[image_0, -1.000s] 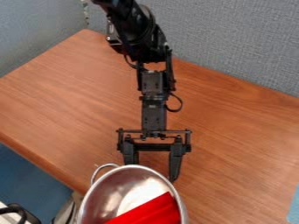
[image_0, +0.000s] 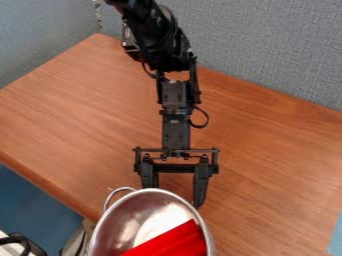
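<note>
My black gripper (image_0: 174, 183) hangs at the centre of the view, just behind a steel pot (image_0: 127, 218). Its two fingers are spread apart, and nothing shows between them above the pot's rim; the lower part of the left finger is partly hidden by the pot. A red object (image_0: 167, 241) lies inside the pot, which is cut off by the bottom edge of the view.
The wooden table (image_0: 80, 110) is clear to the left and right of the arm. Grey padded walls (image_0: 274, 50) stand behind it. Dark cables (image_0: 19, 243) and pale items sit at the lower left, off the table's edge.
</note>
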